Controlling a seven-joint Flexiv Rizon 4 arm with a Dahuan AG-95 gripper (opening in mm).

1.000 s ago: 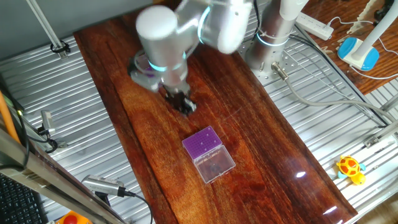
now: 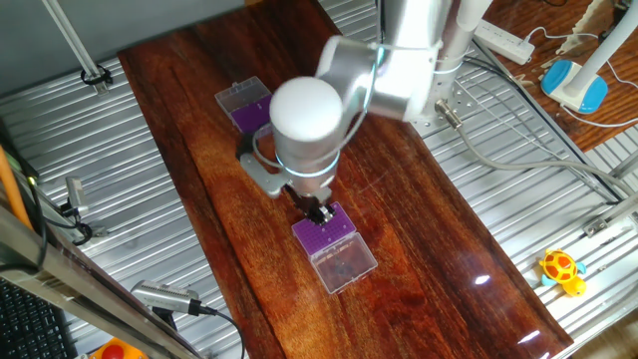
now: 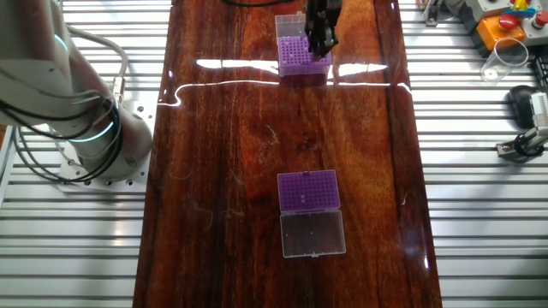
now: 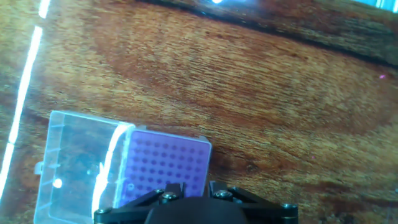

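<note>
My gripper points down over the purple grid rack of an open clear-lidded box. In the second exterior view its dark gripper stands over the right part of that rack. Two fingertips show at the bottom of the wrist view, where the gripper overlaps the right side of the purple rack. A narrow gap shows between them; whether something small is held there is unclear. The open clear lid lies flat to the rack's left.
A second open box with a purple rack and clear lid lies farther along the wooden board. In the first exterior view, the arm partly covers that second rack. Bare wood surrounds both boxes. A toy turtle sits off the board.
From beside the second box, my arm has swung toward the nearer box in the first exterior view. The gripper now stands over its purple rack. Both boxes appear unmoved.
</note>
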